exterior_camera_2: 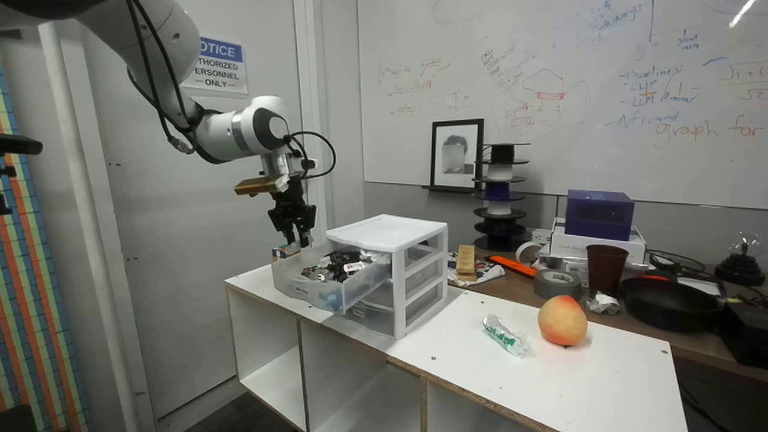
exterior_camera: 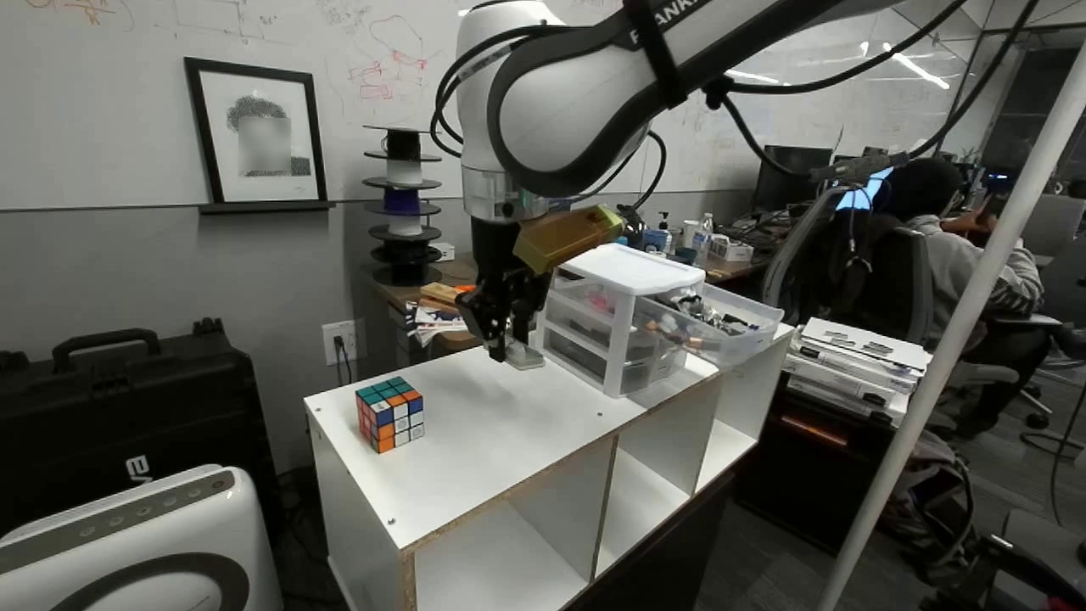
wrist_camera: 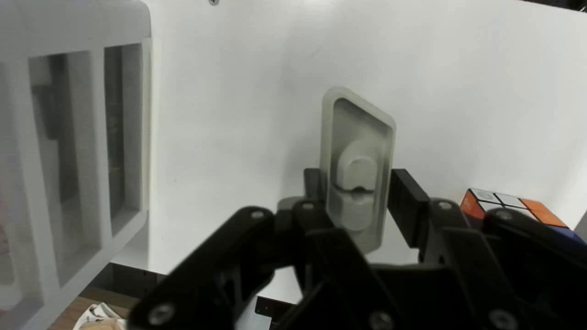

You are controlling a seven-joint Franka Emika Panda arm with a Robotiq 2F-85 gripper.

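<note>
A pale grey, shallow tray-like piece (wrist_camera: 357,129) with slanted ends sits between the two black fingers in the wrist view. My gripper (exterior_camera: 512,346) is shut on it, above the white shelf top (exterior_camera: 489,448). In exterior view 1 the grey piece (exterior_camera: 525,357) hangs at the fingertips, close to the drawer unit. Exterior view 2 has the gripper (exterior_camera_2: 297,241) behind the pulled-out drawer, which hides what lies below the fingers.
A Rubik's cube (exterior_camera: 389,414) stands on the shelf's left part. The white drawer unit (exterior_camera: 616,336) has its filled top drawer (exterior_camera_2: 306,284) pulled out. Beyond it lie a peach-like fruit (exterior_camera_2: 563,321) and a crumpled wrapper (exterior_camera_2: 506,335). The shelf's front middle is bare.
</note>
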